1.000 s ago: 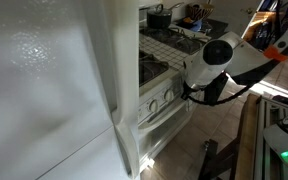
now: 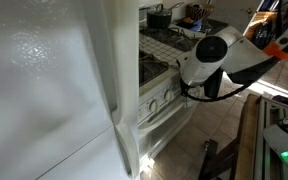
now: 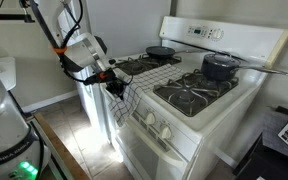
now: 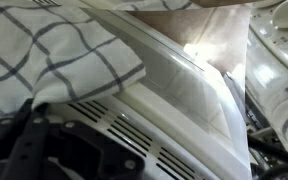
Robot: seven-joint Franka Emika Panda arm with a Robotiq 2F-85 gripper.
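A white towel with dark checks (image 4: 64,55) fills the upper left of the wrist view, its folds drawing together at the fingertips. My gripper is shut on it, with the cloth's pinched part mostly hidden by the dark fingers. In exterior view 2 the towel (image 3: 134,98) spreads from the gripper (image 3: 115,90) across the front edge of the white stove (image 3: 199,122). Exterior view 1 shows the arm beside the stove front, its gripper (image 2: 183,88) small and dark against the oven's knobs.
A black pot (image 3: 219,67) and a flat pan (image 3: 160,51) stand on the burners. The oven door and handle (image 2: 164,118) are below the arm. Open floor (image 2: 184,145) lies in front of the stove, and a wooden surface (image 3: 69,150) runs nearby.
In exterior view 1 the arm's white wrist has risen slightly and shifted a little to the left over the last second. The stove and pots have stayed in place.
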